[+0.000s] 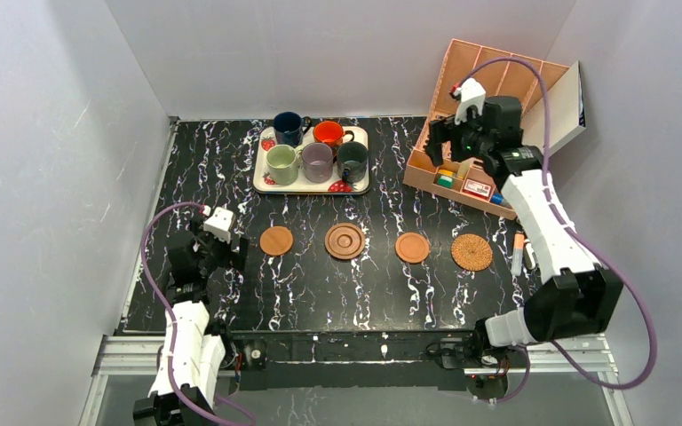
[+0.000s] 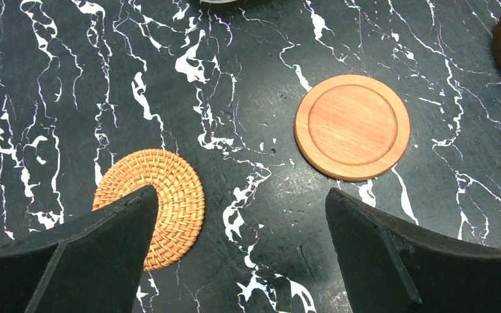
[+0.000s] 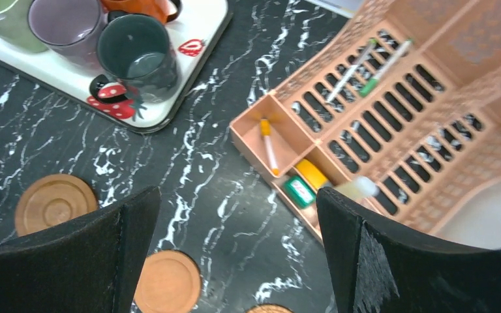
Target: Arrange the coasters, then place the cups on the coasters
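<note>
Several cups stand on a strawberry-patterned tray (image 1: pixel 249 182) at the back: blue (image 1: pixel 286 130), orange (image 1: pixel 327 134), green (image 1: pixel 281 166), purple (image 1: pixel 317 163) and dark green (image 1: pixel 353 162). In front, across the table, lie wooden coasters (image 1: pixel 276 240) and a woven coaster (image 1: pixel 472 252). My left gripper hangs open and empty above the table's left side, with a second woven coaster (image 2: pixel 176 195) partly behind one finger. Open and empty too, my right gripper is over the front of the box, right of the tray, touching no cup.
An open-topped, compartmented box (image 1: pixel 422 172) stands at the back right, holding small items and pens. An orange-and-white tube (image 1: pixel 517 255) lies beside the right forearm. The dark marbled table (image 1: pixel 373 302) is clear in front of the coasters.
</note>
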